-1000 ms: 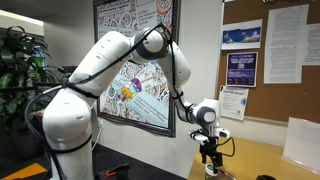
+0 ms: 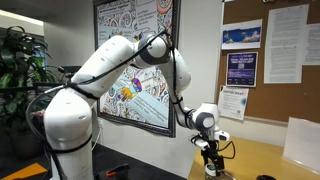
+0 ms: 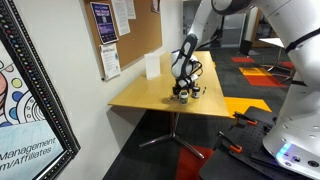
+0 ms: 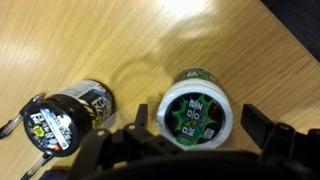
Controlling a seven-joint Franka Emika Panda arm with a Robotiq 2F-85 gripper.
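Observation:
A small round jar [image 4: 195,117] with a green, white and dark patterned lid stands near the middle of the wrist view, seen from above. My gripper is open above it, one dark finger [image 4: 133,142] to its left and the other to its right. The jar does not look gripped; how far down the fingers reach is hard to tell. In exterior view 1, the gripper [image 2: 212,160] is low over the wooden table.
A second jar [image 4: 72,118], dark-lidded with metal wires, lies left of the first. A black round object [image 2: 266,178] is at the table's near edge. In exterior view 2, much of the table [image 3: 145,95] is clear. A board [image 2: 285,80] stands behind.
Over the last second the arm has come down a little and slightly to the left in exterior view 1. Nothing on the table has visibly moved.

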